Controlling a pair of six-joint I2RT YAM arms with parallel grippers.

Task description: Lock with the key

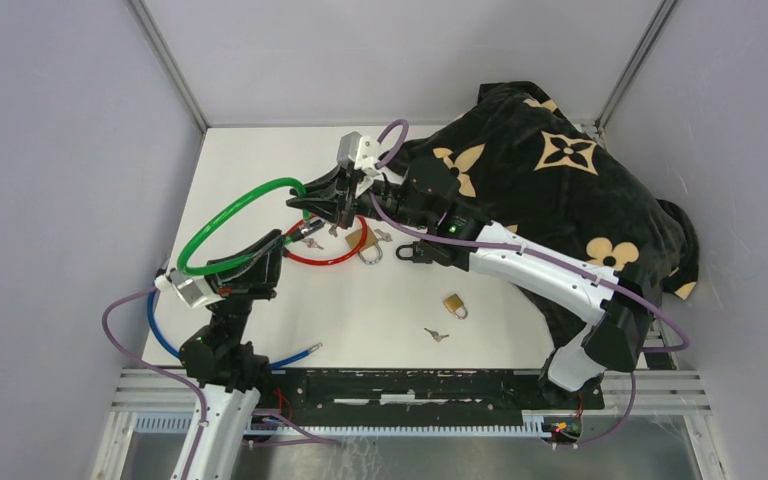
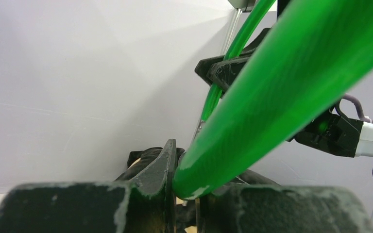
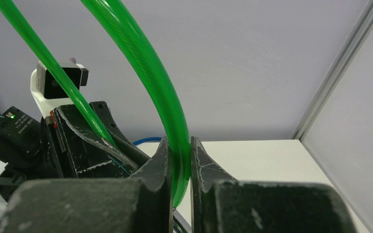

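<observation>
A green cable lock (image 1: 222, 217) arches above the table between my two grippers. My left gripper (image 1: 278, 243) is shut on one end of it, where a dark lock cylinder (image 1: 307, 231) juts out past the fingertips. Close above that cylinder, my right gripper (image 1: 305, 203) is shut on the cable near its other end; in the right wrist view the green tube (image 3: 161, 92) runs down between the fingers. A metal tip (image 2: 200, 125) on this end shows in the left wrist view. Whether tip and cylinder touch, I cannot tell. A key is visible in the cylinder at my left gripper.
Beneath the arms lie a red cable lock (image 1: 328, 262) and a brass padlock (image 1: 363, 245) with small keys around. Nearer the front are another brass padlock (image 1: 455, 306) and keys (image 1: 437, 335). A blue cable (image 1: 295, 358) lies at left, a dark patterned blanket (image 1: 550, 180) at right.
</observation>
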